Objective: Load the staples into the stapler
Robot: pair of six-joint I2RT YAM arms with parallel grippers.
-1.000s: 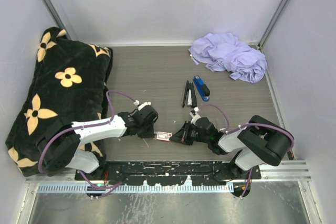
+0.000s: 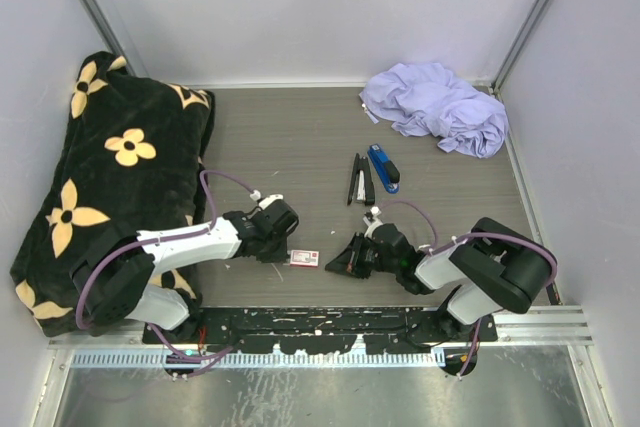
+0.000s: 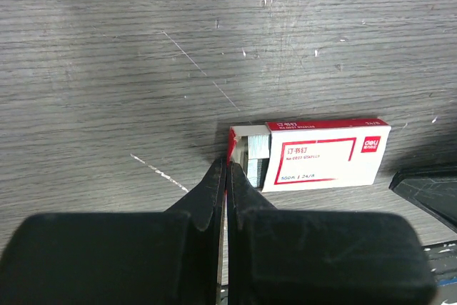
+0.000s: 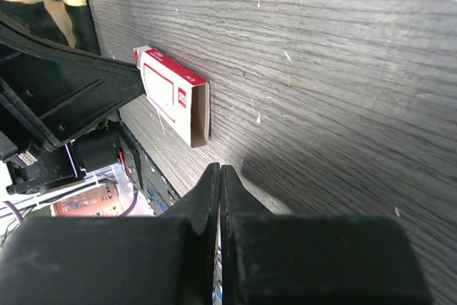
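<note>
A small red-and-white staple box lies on the table between the grippers. In the left wrist view the box has its left end open, showing silvery staples; my left gripper is shut at that end, its tips on the thin reddish flap. My right gripper is shut at a short distance from the box's other end, with nothing visible between its fingertips. A black stapler and a blue stapler lie farther back on the table.
A lilac cloth is bunched at the back right. A dark flowered cushion fills the left side. The back middle of the table is clear.
The staple box and my left gripper have shifted slightly left. My right gripper has moved a little away from the box.
</note>
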